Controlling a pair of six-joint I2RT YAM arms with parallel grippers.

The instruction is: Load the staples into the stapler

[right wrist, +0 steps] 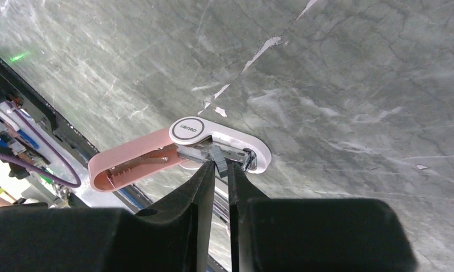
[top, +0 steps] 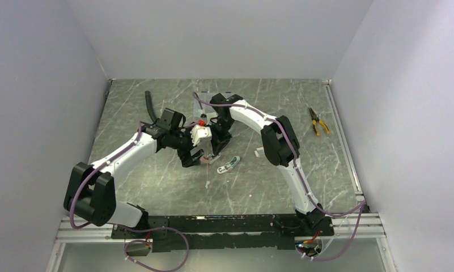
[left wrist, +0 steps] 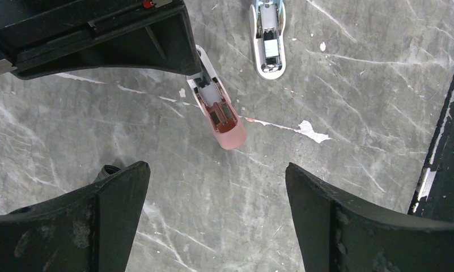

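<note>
The pink-and-white stapler (right wrist: 135,156) lies open on the table, its metal channel facing up. In the right wrist view, a small grey staple strip (right wrist: 218,161) is pinched at the tips of my right gripper, tilted over the white end's channel; whether it touches the metal cannot be told. My left gripper stands wide open beside the stapler's pink end (left wrist: 232,137), with only bare table between its fingers. A right-hand finger (left wrist: 173,51) covers the white end in the left wrist view.
A second, pale blue-and-white stapler (top: 229,165) lies just to the right. Small white pieces (top: 259,152) sit farther right, and yellow-handled pliers (top: 318,120) at the far right. A light tray (top: 200,105) is partly behind the right arm. The front table is mostly clear.
</note>
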